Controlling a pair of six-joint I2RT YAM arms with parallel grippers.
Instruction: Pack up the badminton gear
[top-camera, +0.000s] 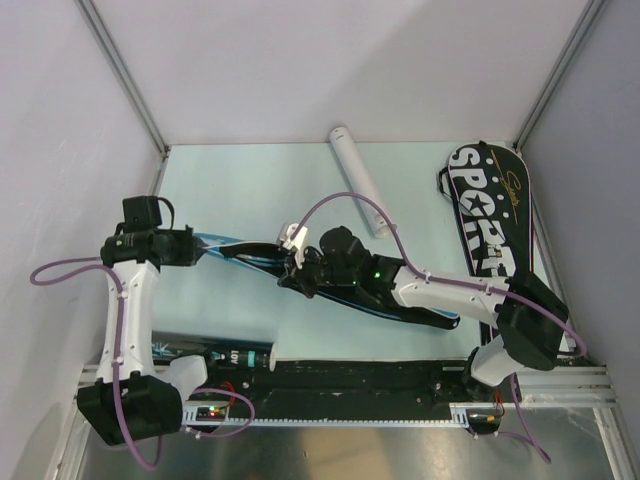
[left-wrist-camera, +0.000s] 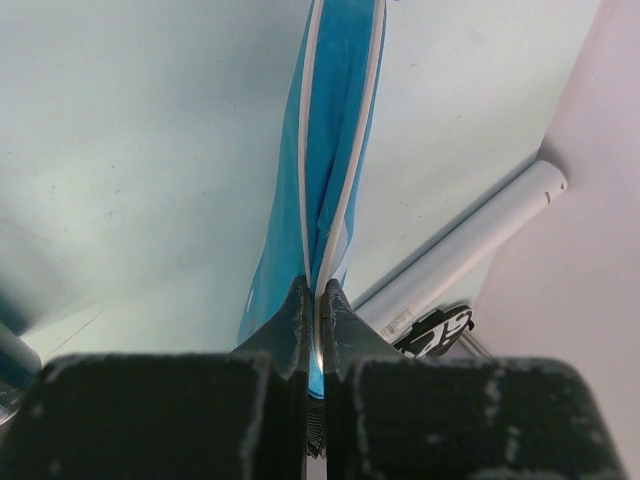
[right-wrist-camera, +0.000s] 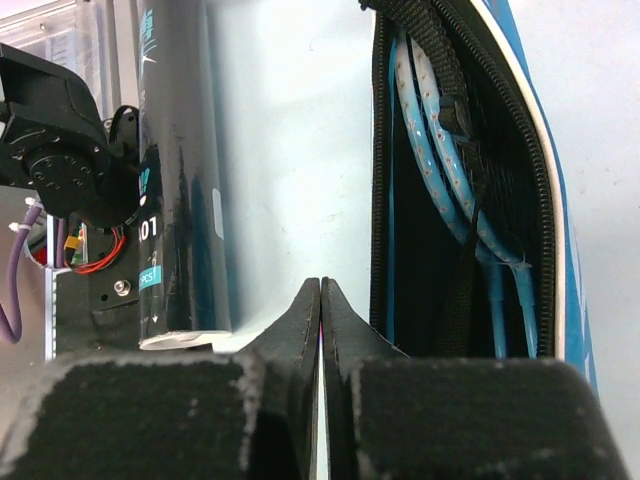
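A blue-and-black racket bag (top-camera: 410, 316) lies stretched across the middle under both arms. My left gripper (top-camera: 196, 248) is shut on its blue left end (left-wrist-camera: 280, 280), seen at the fingertips (left-wrist-camera: 300, 310) in the left wrist view. My right gripper (top-camera: 296, 270) is over the bag's middle, shut; in the right wrist view the bag's zipped opening (right-wrist-camera: 460, 300), with blue rackets inside, is right of its fingers, and I cannot see what is between them.
A black tube (right-wrist-camera: 175, 250) lies at the front left, a white tube (top-camera: 360, 180) at the back, and a black printed bag (top-camera: 485, 200) at the right. The back left is clear.
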